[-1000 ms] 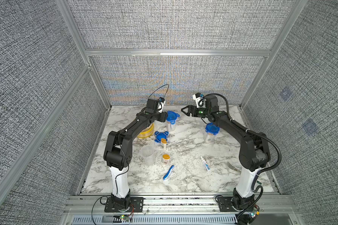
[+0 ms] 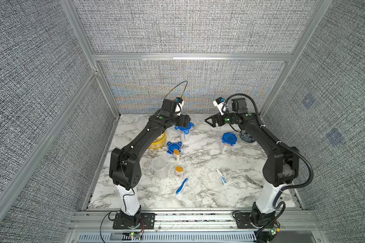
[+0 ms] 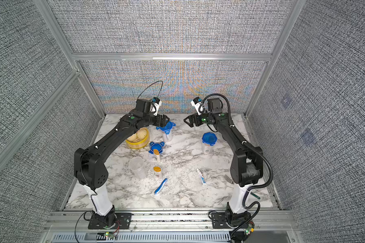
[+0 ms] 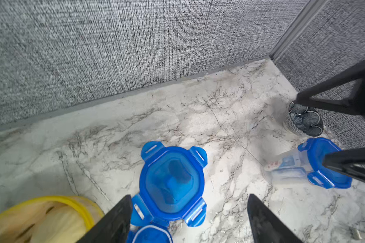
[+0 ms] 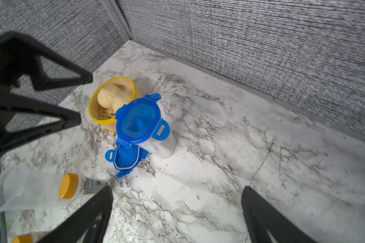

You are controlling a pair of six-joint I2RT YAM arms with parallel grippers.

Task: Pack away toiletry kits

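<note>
A lidded container with a blue lid [image 4: 172,182] stands upright at the back, with my left gripper open above it, fingers to either side and nothing between them. My right gripper is open too, raised over the back right with empty fingers. A second blue-lidded container [image 2: 228,141] stands to the right. In front of the left one lies a loose blue lid [image 2: 174,147]. An open clear container [image 2: 159,166], two orange-capped bottles, a blue toothbrush [image 2: 182,186] and a toothpaste tube [image 2: 221,176] lie or stand nearer the front.
A yellow-rimmed steamer basket [image 3: 138,139] with buns sits left of the blue-lidded container. A dark mesh cup [image 4: 303,119] stands at the back right. A fork [image 2: 253,180] lies by the right arm. Bare table lies between the two lidded containers.
My left gripper has moved right and up, now over the left blue-lidded container. My right gripper drew up and right. The objects lie where they were.
</note>
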